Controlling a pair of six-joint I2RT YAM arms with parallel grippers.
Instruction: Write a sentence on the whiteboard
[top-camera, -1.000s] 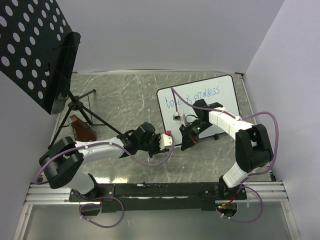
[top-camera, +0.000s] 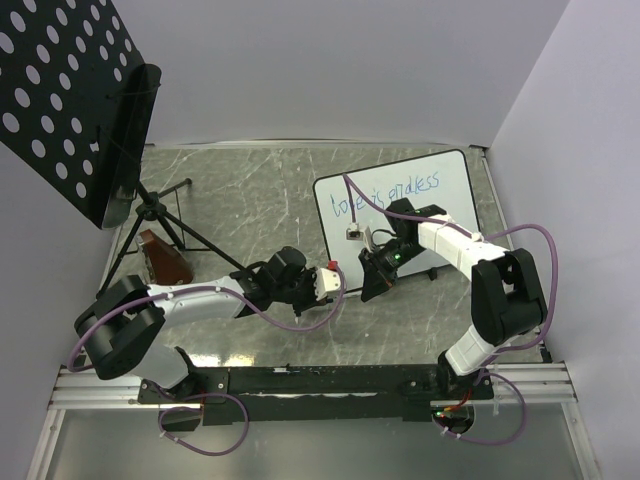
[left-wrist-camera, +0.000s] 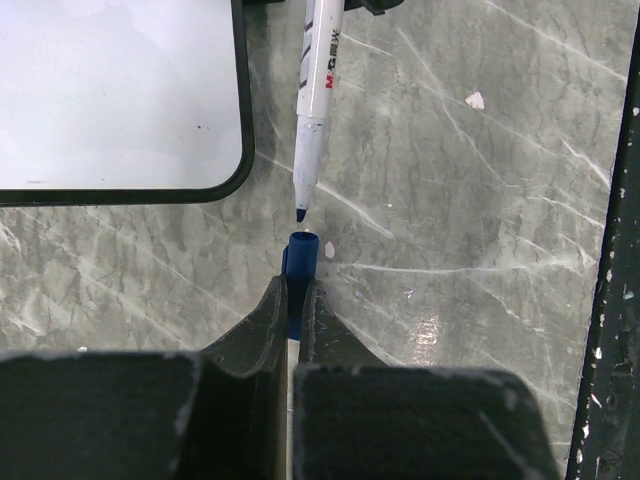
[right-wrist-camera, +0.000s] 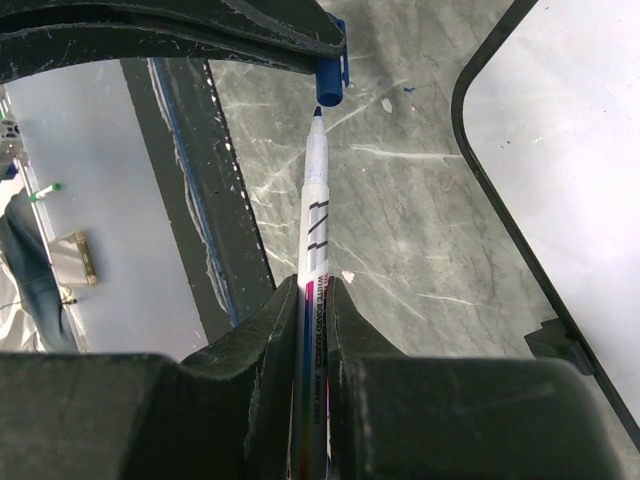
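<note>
Blue handwriting reading "Love is endless" (top-camera: 385, 194) runs across the upper part of the whiteboard (top-camera: 455, 205). In the left wrist view, my left gripper is shut on a blue marker cap (left-wrist-camera: 302, 258), its open mouth towards the pen. My right gripper is shut on the white marker (right-wrist-camera: 313, 220), which has a bare blue tip. That tip points at the cap's mouth with a small gap between them, clear of the whiteboard's corner. In the top view the arms hide the cap and marker.
A black tripod (top-camera: 152, 208) and a brown block (top-camera: 165, 258) stand at the left. The black table edge (top-camera: 310, 380) runs along the front. Bare marble tabletop (top-camera: 245, 170) lies left of the whiteboard.
My left arm has drawn back slightly to the left, away from the right gripper. The right arm and the writing look the same.
</note>
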